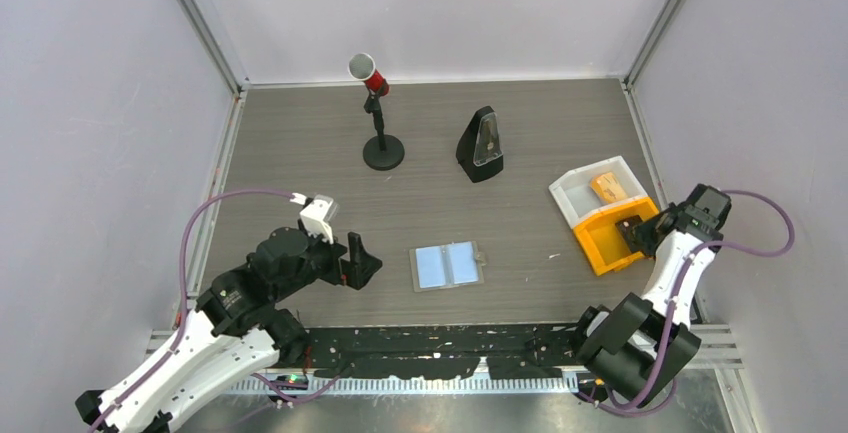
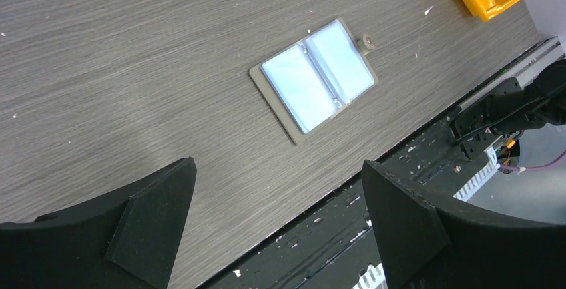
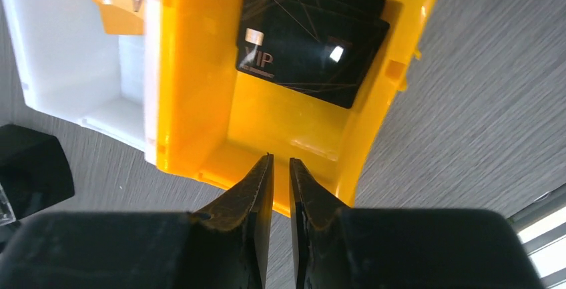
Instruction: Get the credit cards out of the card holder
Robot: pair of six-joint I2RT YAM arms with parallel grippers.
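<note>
The card holder (image 1: 447, 266) lies opened flat near the front middle of the table, with pale blue inner faces; its clasp tab points right. In the left wrist view the holder (image 2: 284, 105) shows no card that I can make out. My left gripper stands open to its left, nothing between the fingers. Black cards (image 3: 314, 39), one marked VIP, lie in the yellow bin (image 3: 200, 82). An orange card (image 3: 119, 9) is in the white bin (image 3: 87, 105). Over the yellow bin my right gripper is shut to a narrow gap, with nothing seen between its fingertips.
A red-and-black microphone on a stand (image 1: 383, 151) and a black metronome (image 1: 481, 146) stand at the back. The two bins are side by side at the right, close to the wall. Bare table surrounds the card holder.
</note>
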